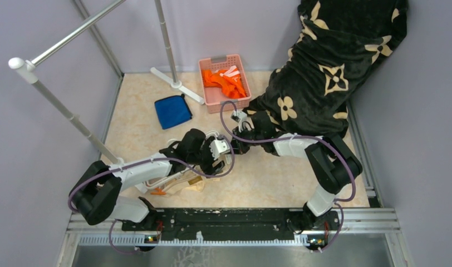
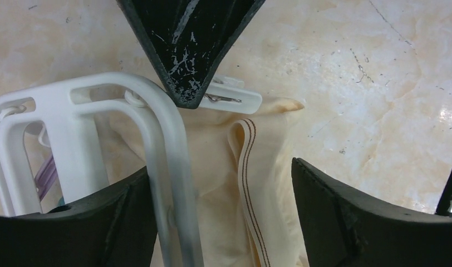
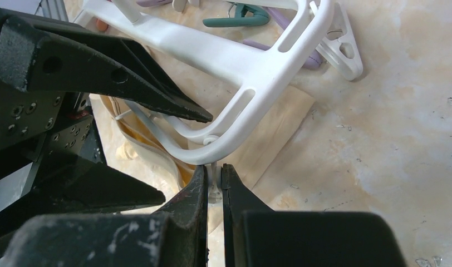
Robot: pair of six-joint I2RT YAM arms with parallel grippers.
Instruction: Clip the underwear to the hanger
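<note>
The white hanger (image 1: 161,181) lies low over the floor, largely covered by my left arm in the top view. Under its end is the beige underwear (image 2: 268,167), folded, with a brown-striped edge. My right gripper is shut on a white clip (image 2: 235,100) hanging from the hanger's end (image 3: 235,133). My left gripper stands part open facing it. In the left wrist view the hanger frame (image 2: 182,183) passes by its left finger, and the underwear shows in the gap between its fingers, not clamped.
A green clip (image 3: 240,18) and another white clip (image 3: 343,47) hang from the hanger. Behind stand a pink basket (image 1: 202,92) with orange cloth, a blue folded cloth (image 1: 173,112) and a rack pole (image 1: 167,41). The front-right floor is free.
</note>
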